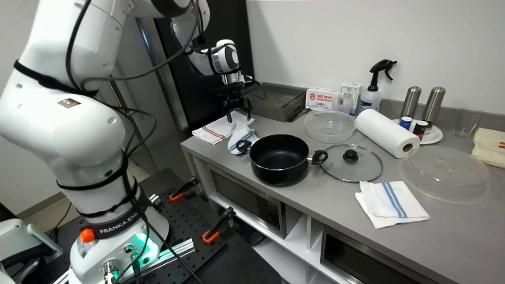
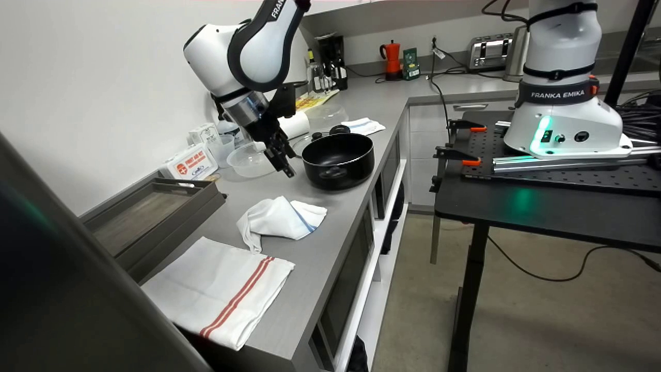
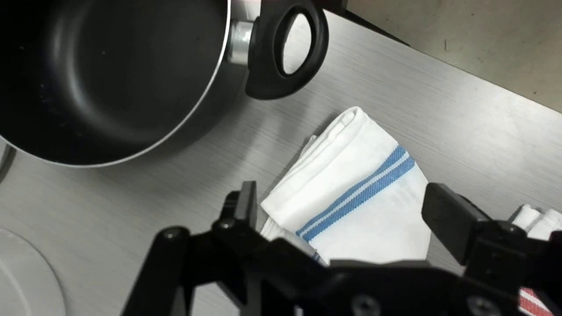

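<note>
A rumpled white towel with blue stripes [image 3: 363, 195] lies on the counter beside the black pot [image 3: 131, 79]. My gripper is open above this towel, its two fingers wide apart and nothing held between them. In exterior view 1 the gripper [image 1: 239, 116] hangs just over the back of the same towel [image 1: 242, 136]. Exterior view 2 has the gripper [image 2: 289, 164] above the counter, behind the towel [image 2: 282, 218]. Flat nearby lies a red-striped white towel [image 2: 226, 291]. A folded blue-striped towel [image 1: 393, 203] rests farther right, near the counter's front edge.
Close to the towel is the pot's handle [image 3: 287, 52]. Stacked grey trays [image 1: 272, 101] stand against the wall. A clear bowl [image 1: 330, 127], a glass lid [image 1: 352, 163], a paper towel roll [image 1: 386, 132] and a clear cover [image 1: 445, 172] occupy the counter right of the pot.
</note>
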